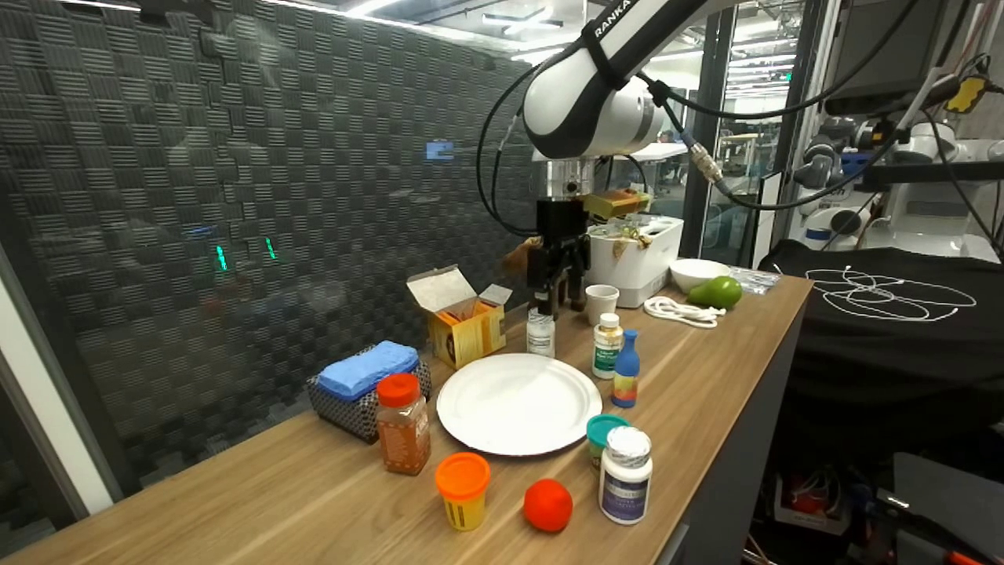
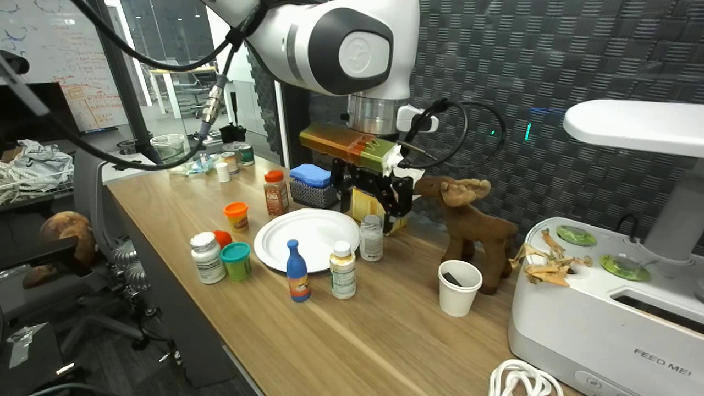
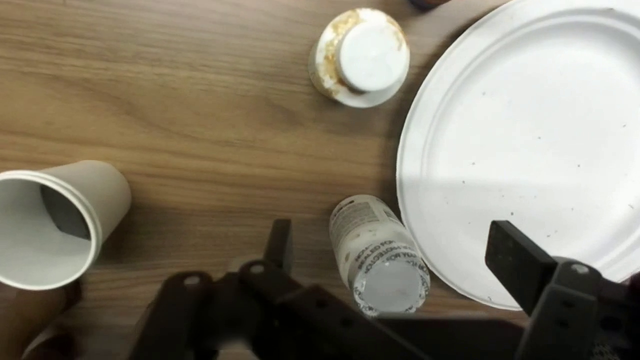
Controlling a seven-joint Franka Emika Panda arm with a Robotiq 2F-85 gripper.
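My gripper is open, its two fingers spread wide on either side of a small white bottle with a clear-wrapped cap (image 3: 393, 287). Nothing is gripped; in exterior view 1 the fingertips hang around the height of the bottle's top. That bottle (image 2: 371, 238) stands upright at the edge of the white plate (image 2: 277, 241). Whether bottle and plate touch, I cannot tell. The plate looks empty apart from specks. Another white-capped bottle (image 3: 360, 60) with a green label (image 1: 607, 348) stands on the same side of the plate, clear of the fingers.
A paper cup (image 2: 460, 288) holding something dark and a plush moose (image 2: 472, 227) stand close by. An opened yellow box (image 1: 467, 325) sits behind the plate. Around it are a blue bottle (image 1: 626, 372), a red-lidded jar (image 1: 402, 424), tubs and a red ball (image 1: 547, 504).
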